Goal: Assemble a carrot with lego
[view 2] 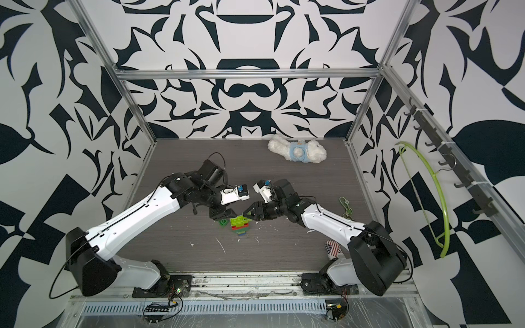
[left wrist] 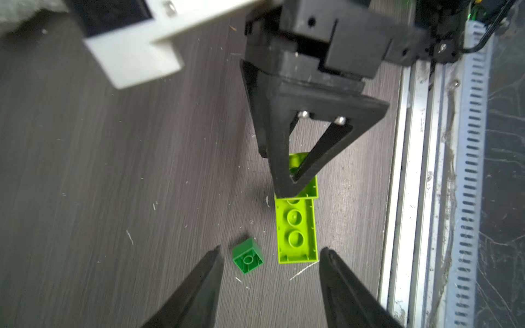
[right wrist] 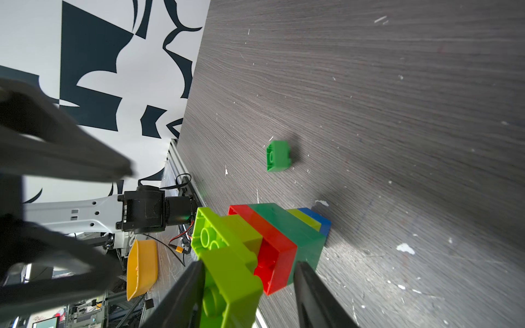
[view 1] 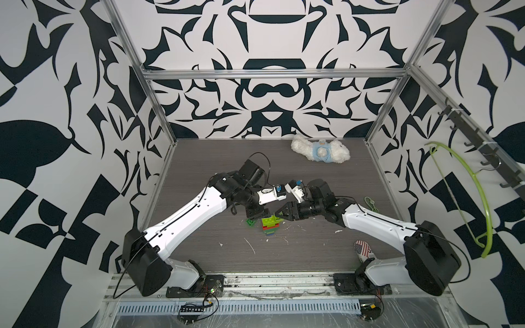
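Note:
A stack of bricks stands on the table between my arms. In the right wrist view its blue brick [right wrist: 321,220] is lowest, then yellow, a dark green brick [right wrist: 292,229], a red brick [right wrist: 270,248] and lime bricks [right wrist: 246,278] nearest the camera. From the left wrist view, the hollow tops of the lime bricks [left wrist: 295,235] show. A small loose green brick [left wrist: 247,255] lies beside the stack. My left gripper is open and empty above the table. Around the lime end, my right gripper stands open, its right finger [right wrist: 320,300] visibly apart from the lime.
At the back lies a white plush toy [view 1: 322,151] with a blue band. Green scissors-like handles [view 1: 370,204] and a striped item [view 1: 363,249] lie on the right. Small white scraps dot the table. The back left of the table is clear.

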